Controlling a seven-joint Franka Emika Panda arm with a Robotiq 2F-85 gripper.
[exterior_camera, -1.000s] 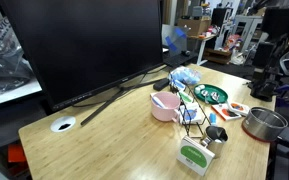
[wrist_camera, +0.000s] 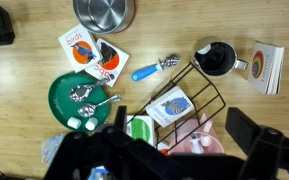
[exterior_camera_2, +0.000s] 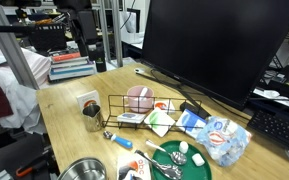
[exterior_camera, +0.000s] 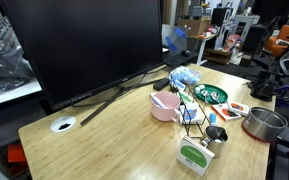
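My gripper is open high above the table, with nothing held between its fingers. It also shows at the upper left of the second exterior view, over the table's near end. Below it in the wrist view lies a black wire rack (wrist_camera: pixel 196 98) with cards or packets in it. A pink bowl (wrist_camera: pixel 197 143) sits beside the rack, partly covered by the gripper. Near the rack are a dark-filled metal mug (wrist_camera: pixel 216 59) and a blue-handled utensil (wrist_camera: pixel 154 68). The green plate (wrist_camera: pixel 72 98) carries spoons and small white pieces.
A steel pot (wrist_camera: pixel 104 12) stands near the table edge, with picture cards (wrist_camera: pixel 80 50) beside it. A small upright box (exterior_camera: pixel 196 154) stands near the mug. The large monitor (exterior_camera: pixel 102 45) borders the back. Bare wood (exterior_camera: pixel 94 145) is free at the left in the first exterior view.
The arm at the right of the first exterior view has shifted slightly upward. The objects on the table have stayed where they were.
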